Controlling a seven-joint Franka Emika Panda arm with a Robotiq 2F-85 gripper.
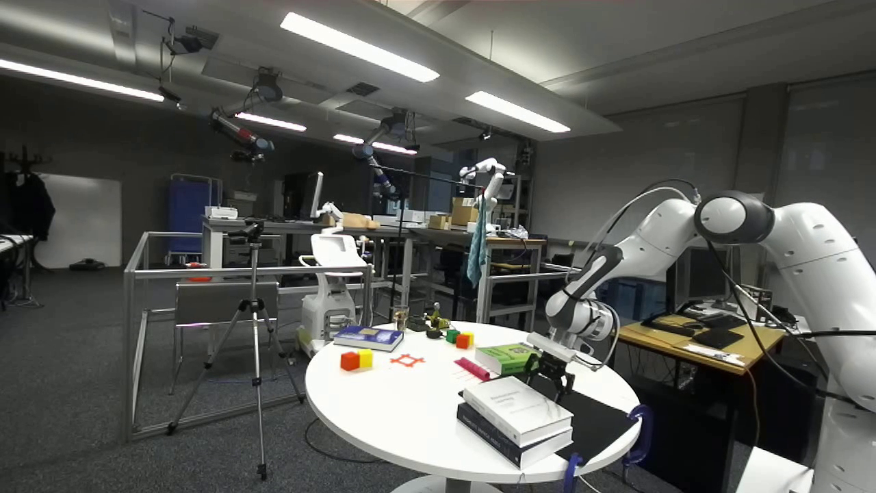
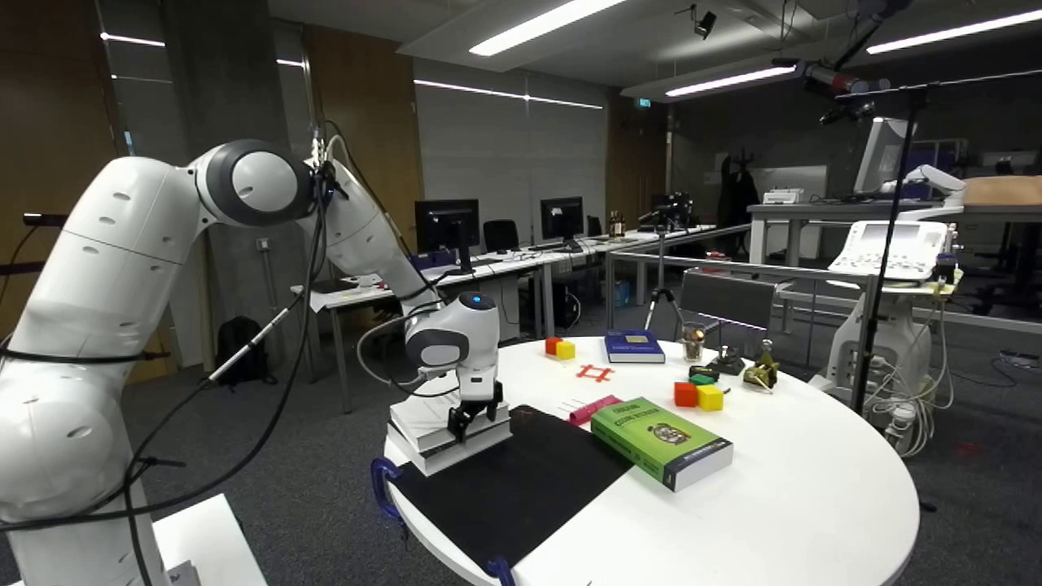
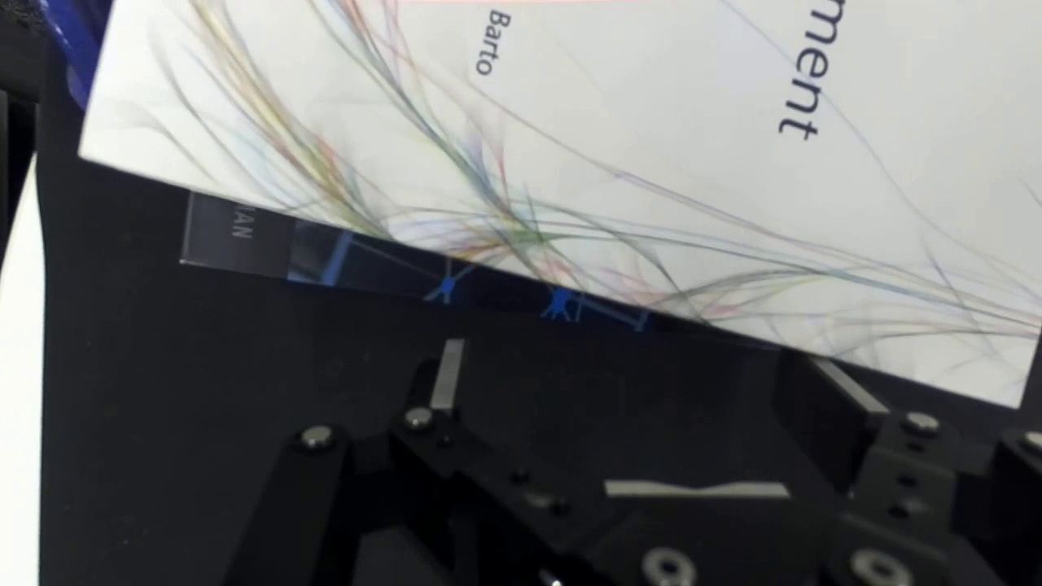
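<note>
Two thick books lie stacked on the round white table. The upper white book (image 1: 517,407) rests on a dark-covered book (image 1: 501,435); in the wrist view the white cover (image 3: 625,156) fills the top, and a strip of the dark cover (image 3: 381,268) shows below its edge. My gripper is open beside the stack, its two fingers wide apart. Only the black mat (image 3: 195,391) appears between them. In exterior view 2 the gripper (image 2: 475,420) stands low against the side of the stack; whether the fingertips touch a book is hard to tell.
A green book (image 2: 664,439) and a pink object (image 2: 593,409) lie near the mat. Farther back are a blue book (image 2: 635,346), a red frame (image 2: 593,372), coloured cubes (image 2: 698,395) and small tools. Blue clamps (image 2: 386,487) stick out at the table's edge.
</note>
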